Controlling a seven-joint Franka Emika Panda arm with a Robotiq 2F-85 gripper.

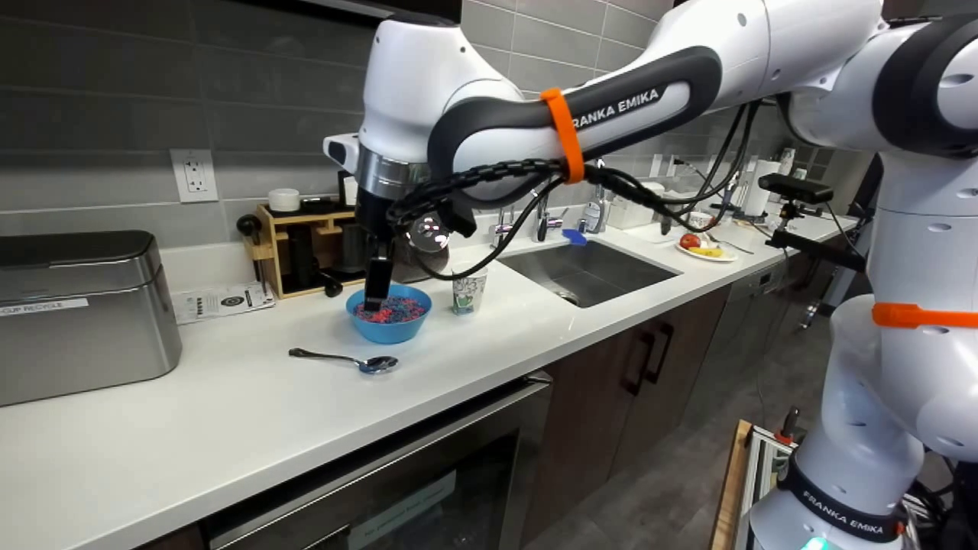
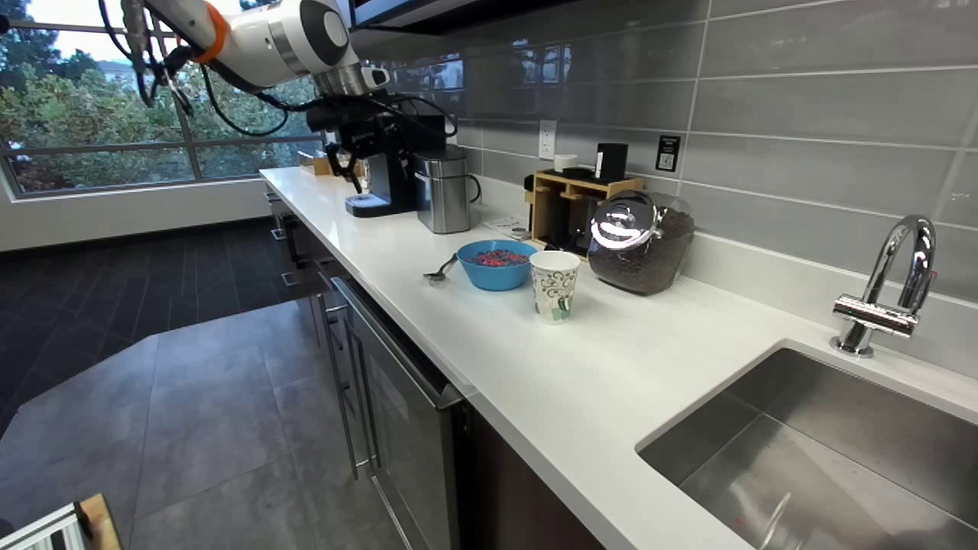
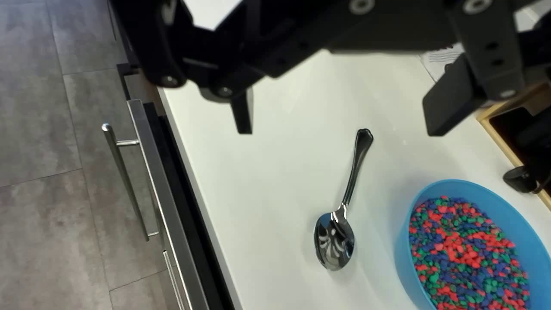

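Observation:
My gripper hangs above the counter with its fingers wide apart and nothing between the fingers. Below it in the wrist view lies a slotted metal spoon, flat on the white counter, its dark handle pointing up the picture. Beside the spoon is a blue bowl of small red, green and blue pieces. From exterior view 1, the gripper's dark finger overlaps the bowl, and the spoon lies in front. A patterned paper cup stands upright close to the bowl.
A wooden organizer and a dark-filled jar stand along the back wall. The steel bin is at the left, and a sink lies right of the cup. Counter space in front of the bin is clear.

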